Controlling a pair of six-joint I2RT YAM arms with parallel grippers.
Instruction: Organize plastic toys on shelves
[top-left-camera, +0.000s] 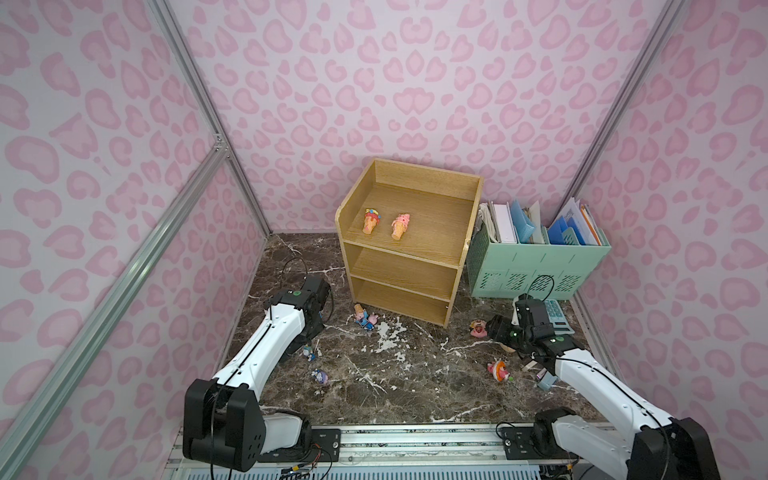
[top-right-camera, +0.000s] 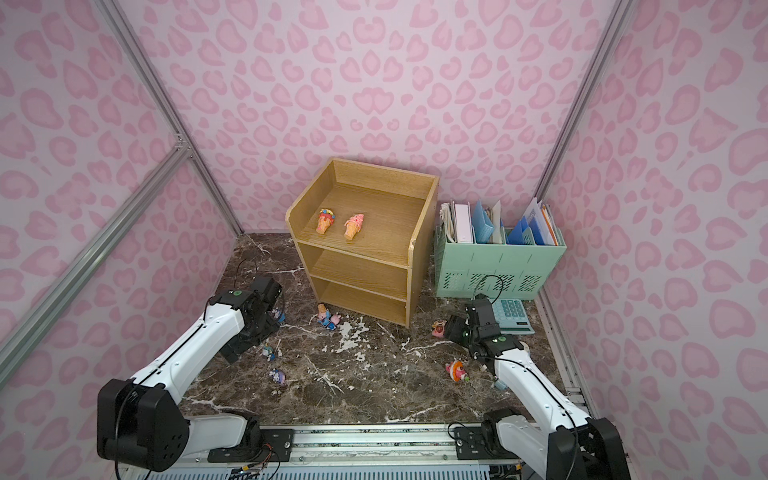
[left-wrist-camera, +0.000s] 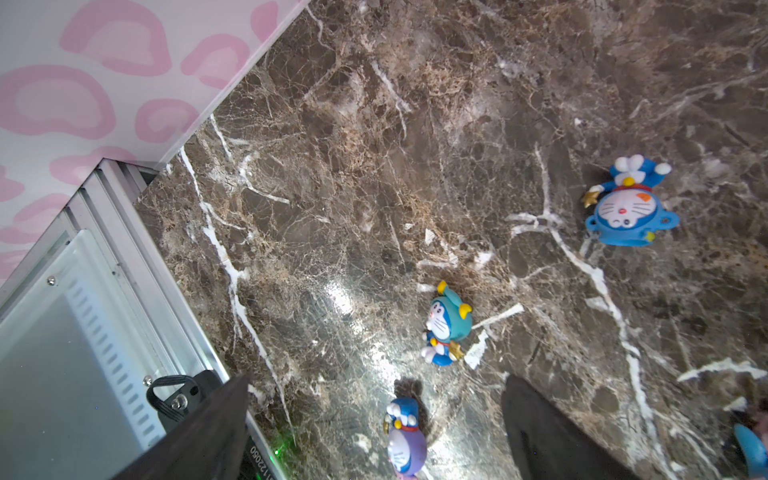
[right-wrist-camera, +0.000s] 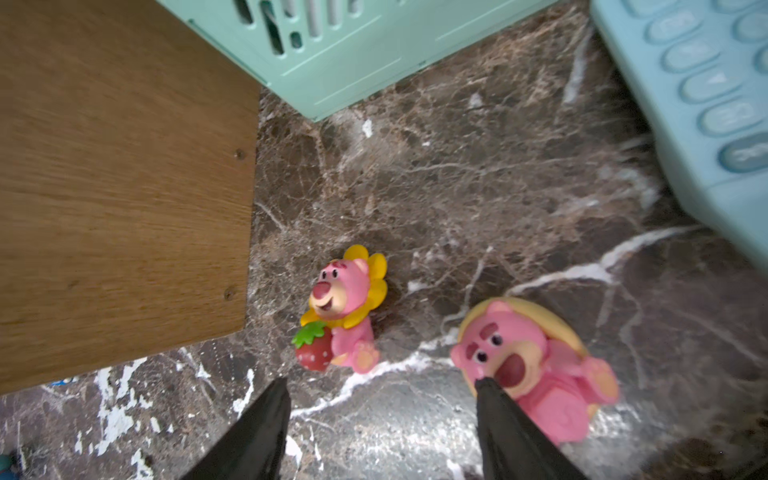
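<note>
Two figures, one with a rainbow top (top-left-camera: 371, 221) and one pink-topped (top-left-camera: 400, 226), lie on the top board of the wooden shelf (top-left-camera: 416, 249). In the right wrist view, a pink bear with yellow petals and a strawberry (right-wrist-camera: 340, 308) lies beside the shelf; another pink bear (right-wrist-camera: 524, 360) lies to its right. My right gripper is above the floor, its fingers apart and empty. Under my left gripper, open and empty, is a purple toy (left-wrist-camera: 406, 436). A teal-hooded toy (left-wrist-camera: 446, 324) and a blue cup toy (left-wrist-camera: 628, 204) lie farther off.
A green file box (top-left-camera: 544, 260) stands right of the shelf, with a pale blue calculator (top-right-camera: 512, 316) before it. A blue-and-pink toy (top-left-camera: 365, 317) lies by the shelf front, an orange-and-pink one (top-right-camera: 456, 370) near the right arm. The middle floor is clear.
</note>
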